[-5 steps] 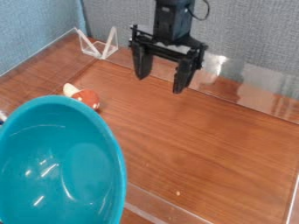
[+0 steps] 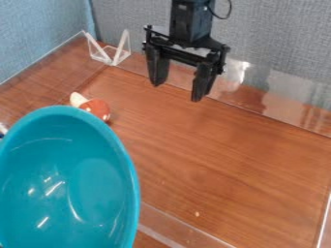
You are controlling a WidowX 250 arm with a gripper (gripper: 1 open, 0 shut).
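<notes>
My black gripper hangs open at the top centre, over the rear part of the wooden surface, with nothing between its fingers. Below it to the left lies a small red-and-white object, partly behind the rim of a large turquoise bowl that fills the lower left of the view.
A clear plastic stand is at the back left corner. Grey and blue walls border the wooden surface, which is clear in the middle and on the right. A clear strip runs along its back. A small white item peeks out at the left edge.
</notes>
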